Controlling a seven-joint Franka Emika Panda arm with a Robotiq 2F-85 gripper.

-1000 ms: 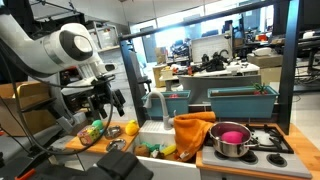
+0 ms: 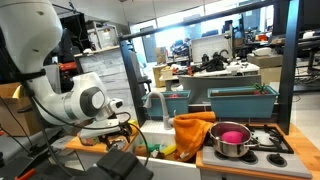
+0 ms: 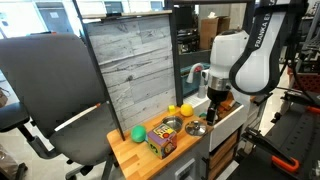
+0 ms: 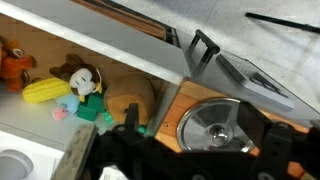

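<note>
My gripper is low over the wooden counter beside the sink, its two dark fingers spread apart. Between and just beyond them in the wrist view lies a shiny round metal bowl or lid [image 4: 212,128]; no contact can be made out. The same metal piece [image 3: 197,129] sits on the counter below the white arm in exterior view 2. In exterior view 1 the arm largely blocks the counter there.
Toys lie in the sink, among them a yellow corn [image 4: 42,90] and a brown item [image 4: 130,100]. An orange towel [image 2: 192,132] hangs over the sink's edge. A pot [image 2: 231,140] stands on the stove. A colourful box [image 3: 161,140] and a green ball [image 3: 138,133] share the counter.
Over the last second the arm has come down toward the counter by the sink, its white body now hiding more of the items there. The towel and pot have stayed put.
</note>
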